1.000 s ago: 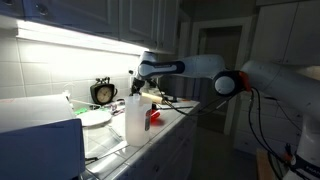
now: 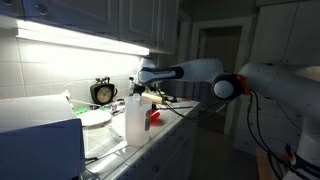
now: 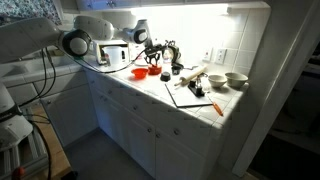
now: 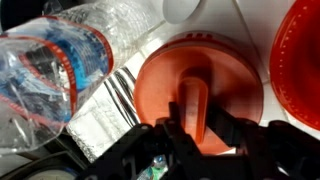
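A round red lid (image 4: 240, 85) with a raised orange-red handle (image 4: 193, 105) fills the middle of the wrist view. My gripper is shut on that handle, with its dark fingers on either side of it. In exterior view 2, the gripper (image 3: 153, 54) points down just above a small red item (image 3: 153, 70) on the counter, too small there to make out. Whether the lid rests on something or hangs free cannot be told.
A clear plastic bottle is close on the left in the wrist view. A red bowl (image 4: 300, 60) lies at its right. In exterior view 2, an orange-red bowl (image 3: 138, 73), a black tray (image 3: 188, 95) and several pale bowls (image 3: 236, 79) share the counter.
The arm has come down toward the counter in exterior view 1, its hand ending lower than before. The things on the counter look unmoved.
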